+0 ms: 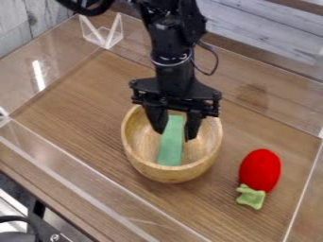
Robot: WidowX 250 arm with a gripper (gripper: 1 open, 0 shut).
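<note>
The black gripper (176,115) hangs over the back part of a wooden bowl (142,153), its two fingers pointing down. A green elongated object (169,146) lies in the bowl below the fingers, its far end close to them. Whether they touch it, and how far apart they stand around it, I cannot tell clearly.
A red rounded object (260,169) and a small light-green piece (250,196) lie to the right of the bowl. A clear V-shaped stand (102,28) stands at the back left. The wooden table (70,123) is clear on the left.
</note>
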